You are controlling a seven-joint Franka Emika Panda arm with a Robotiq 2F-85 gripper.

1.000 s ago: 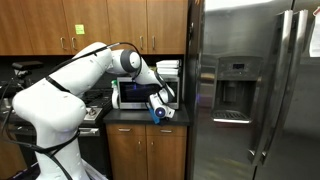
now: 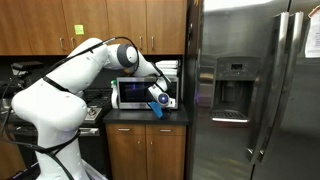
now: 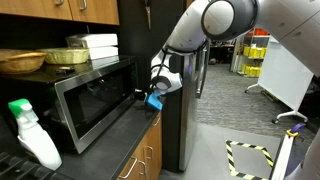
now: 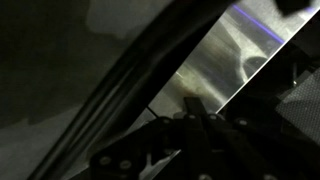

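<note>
My gripper (image 2: pixel 156 108) is over the dark counter in front of the microwave, at the end of the white arm. A bright blue patch shows at the gripper end in both exterior views; I cannot tell whether it belongs to the gripper or is a separate item. The dark gripper parts fill the bottom of the wrist view, and the fingers (image 4: pixel 191 104) look shut, with nothing plain between them. Beyond them lies a shiny metal surface (image 4: pixel 215 65) with a thin violet streak.
The microwave (image 3: pixel 100 103) stands on the counter (image 3: pixel 110 154), with white boxes (image 3: pixel 92 41) on top. A white bottle with a green cap (image 3: pixel 35 133) stands beside it. The tall steel fridge (image 2: pixel 237 90) is to the right. Wooden cabinets (image 2: pixel 127 150) lie below the counter.
My wrist has tilted and risen slightly over the counter. The blue patch has shifted upward and now slants.
</note>
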